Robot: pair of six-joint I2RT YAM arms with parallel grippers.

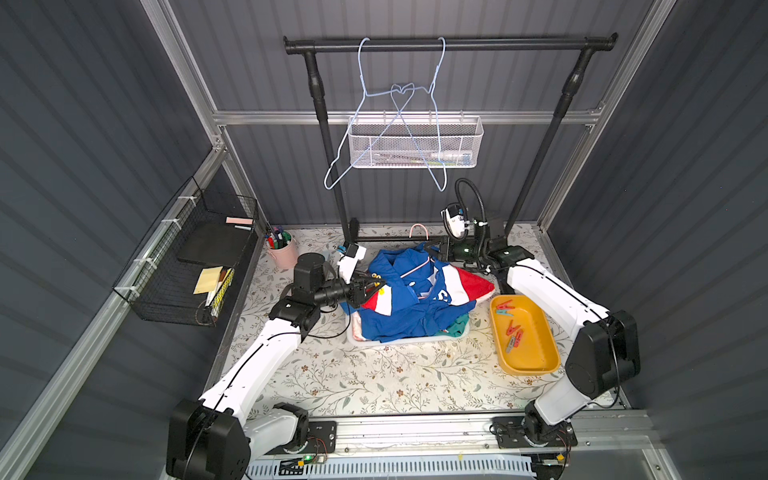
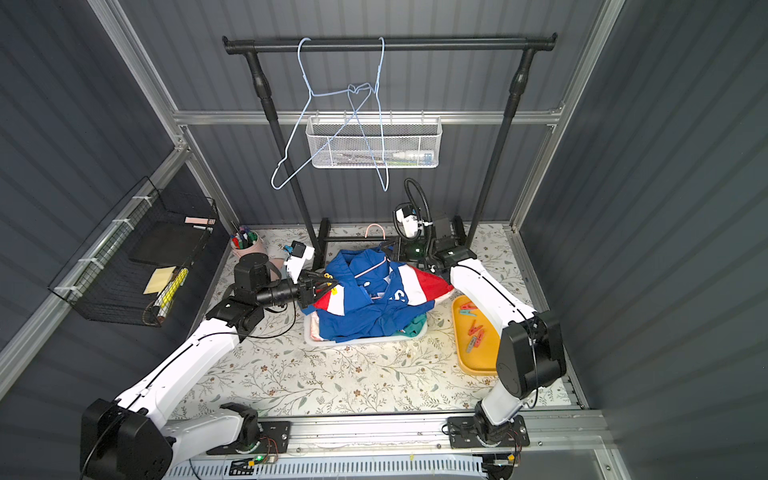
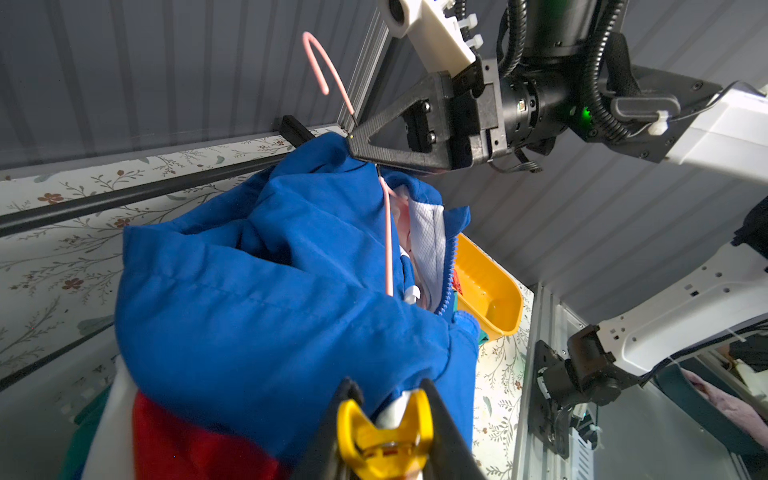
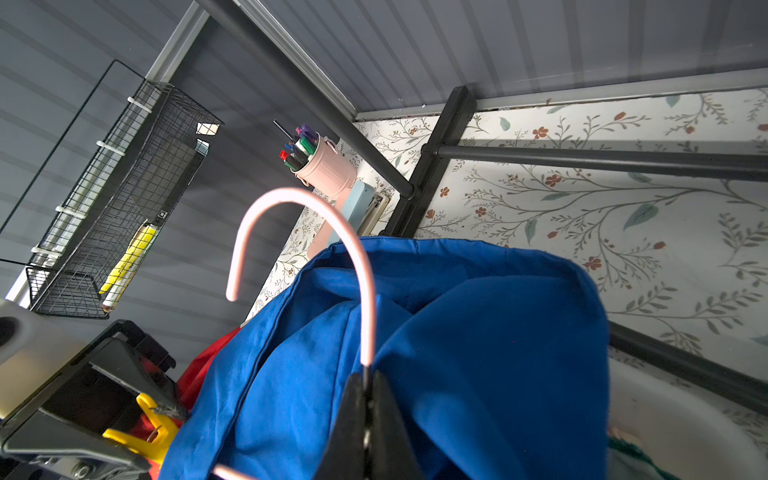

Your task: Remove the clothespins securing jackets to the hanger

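A blue jacket (image 1: 416, 312) with red and white sleeves lies in a white tray on a pink hanger (image 4: 360, 272). My right gripper is shut on the hanger's wire just below the hook, above the jacket's collar. My left gripper is at the jacket's left side, with a yellow clothespin (image 3: 384, 448) between its fingers. In the right wrist view the clothespin sits at the left gripper's tips, over the red and white cloth; whether it still grips cloth I cannot tell.
A yellow bin (image 1: 536, 352) with several clothespins stands at the right. Blue hangers (image 1: 364, 96) hang on the rail above. A pink pen cup (image 1: 284, 256) stands at the back left. The front of the table is clear.
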